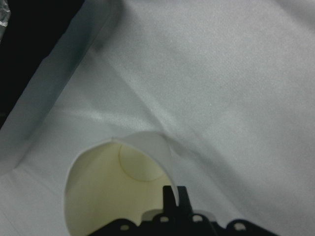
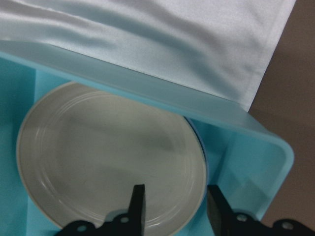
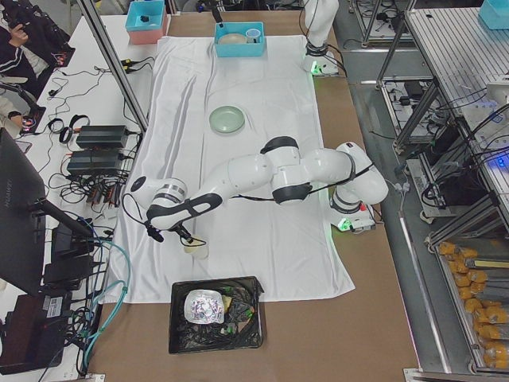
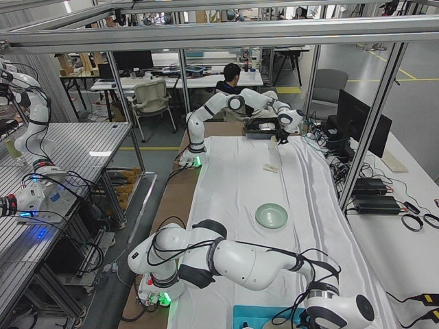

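Observation:
My left gripper is shut on the rim of a white paper cup [image 1: 86,187], which has a pale yellow inside and stands out against the white cloth [image 1: 226,73]. In the camera left view that cup [image 3: 196,251] is below the gripper, near a black bin [image 3: 215,342]. My right gripper stands open above a light blue container [image 2: 251,172] holding a plate or bowl [image 2: 108,147], with nothing visible between its fingers.
A green plate [image 3: 227,118] lies mid-table. The black bin, lined with plastic, holds a foil tray [image 3: 204,306] and scraps. Much of the cloth is clear.

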